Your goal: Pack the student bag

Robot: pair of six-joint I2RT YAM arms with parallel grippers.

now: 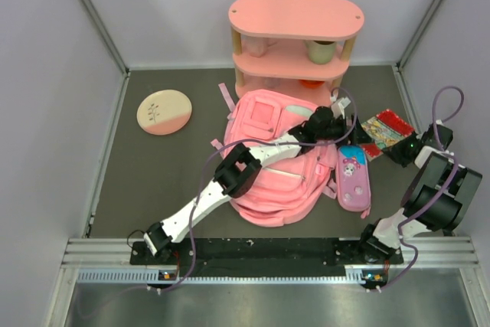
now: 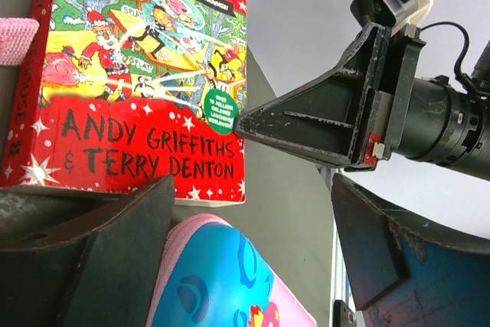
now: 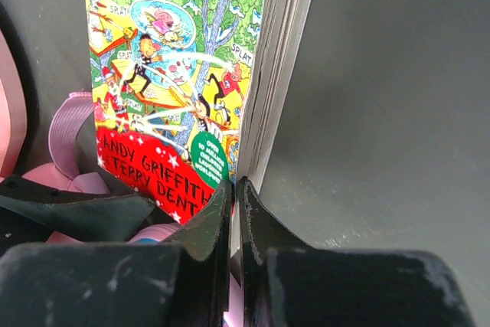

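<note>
A red comic-covered book [image 1: 388,131] lies on the dark table, right of the pink backpack [image 1: 268,196]. My right gripper is shut with nothing held; its fingertips meet at the book's near corner, and the book [image 3: 164,74] is outside them. In the left wrist view the same book [image 2: 145,143] lies flat beyond my left gripper, which stands open with its fingers wide apart. Below the book is the pencil case [image 1: 353,185], pink and blue; its blue end [image 2: 218,281] shows between and beyond the left fingers.
A pink shelf [image 1: 297,14] with a green pot [image 1: 321,51] stands at the back. A round beige board [image 1: 164,112] lies at the left, with clear table around it. The right wall is close behind the right arm.
</note>
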